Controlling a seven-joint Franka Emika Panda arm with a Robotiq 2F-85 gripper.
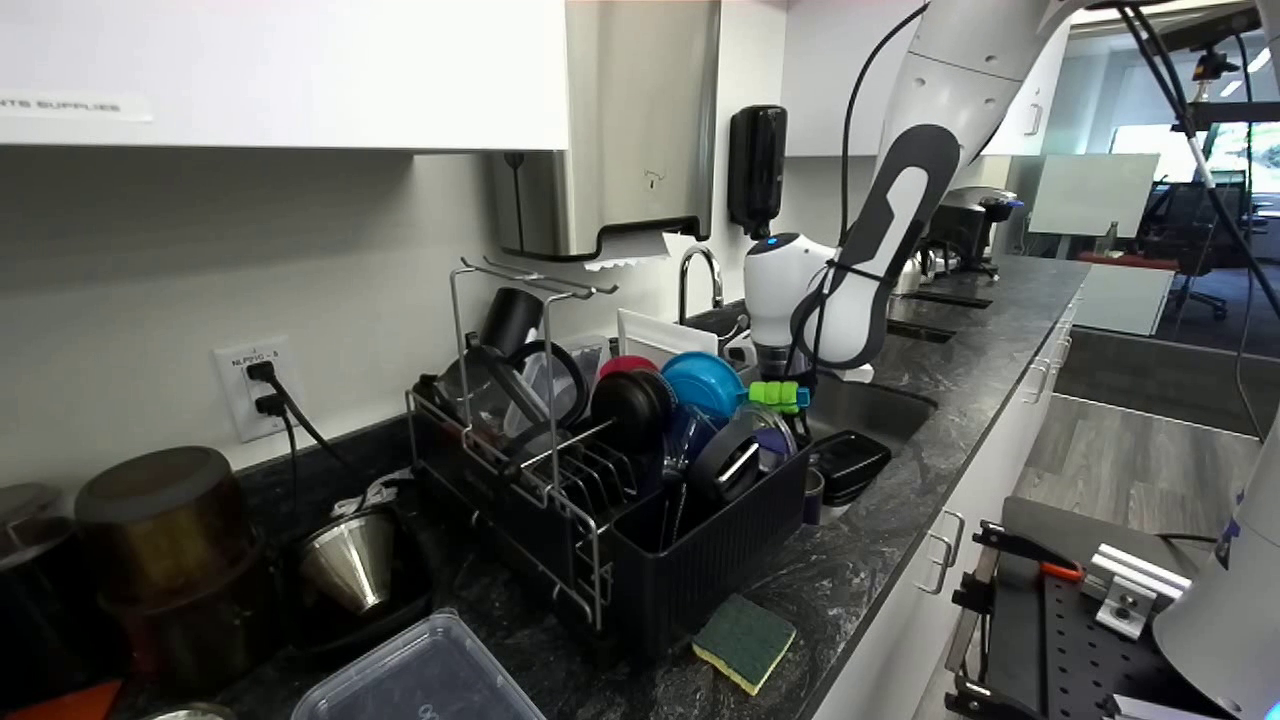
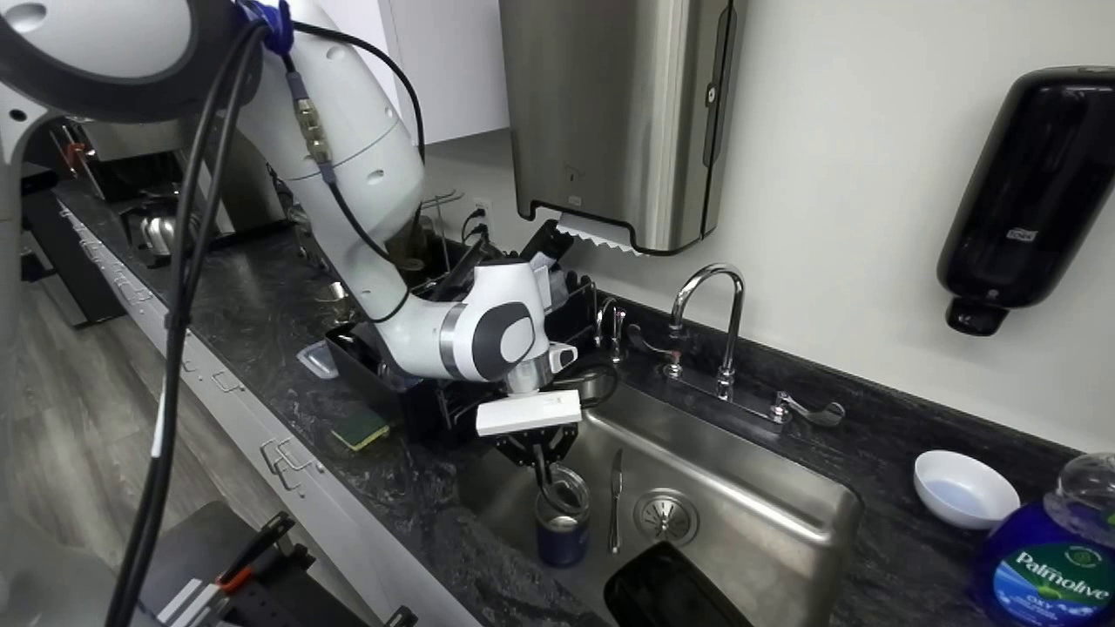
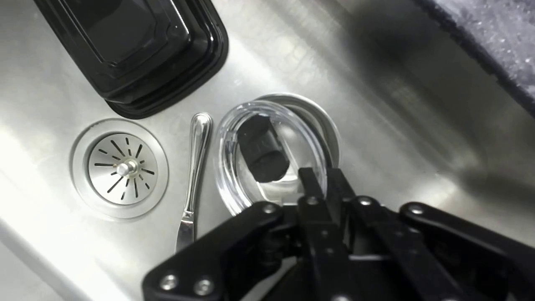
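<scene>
A clear round lid with a black slider [image 3: 263, 149] is in the wrist view, its near edge between the fingers of my gripper, which is shut on it. Beneath and partly to one side of the lid shows the steel rim of a tumbler [image 3: 328, 125]. From exterior view 2, this dark blue tumbler [image 2: 562, 542] stands upright in the sink, with the lid [image 2: 565, 489] tilted at its mouth and my gripper [image 2: 545, 472] just above. Whether lid and rim touch is unclear. Exterior view 1 hides my fingertips behind the dish rack.
Inside the steel sink [image 2: 732, 465] lie a knife [image 3: 196, 160], next to the drain [image 3: 120, 168], and black containers [image 3: 145, 50]. A full dish rack [image 1: 720, 528] stands beside the sink. The faucet [image 2: 732, 313] rises behind it; a sponge [image 1: 744, 642] lies on the counter.
</scene>
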